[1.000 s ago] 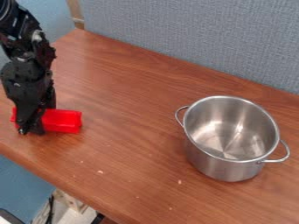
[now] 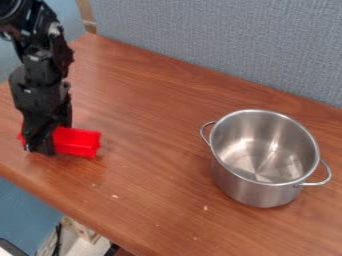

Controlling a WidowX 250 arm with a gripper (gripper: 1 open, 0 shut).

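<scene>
At the left of the wooden table, my black gripper [image 2: 43, 138] reaches down over a long red block near the front-left edge. The gripper is shut on the red object around its left part; the fingertips are partly hidden against it.
A steel pot [image 2: 263, 172] with two handles stands on the right of the table [image 2: 160, 90]. The middle of the wooden surface is clear. A grey padded wall [image 2: 221, 40] runs along the back, and the table's front-left edge is close by the gripper.
My gripper and the red object have shifted slightly to the right and a little down in the picture.
</scene>
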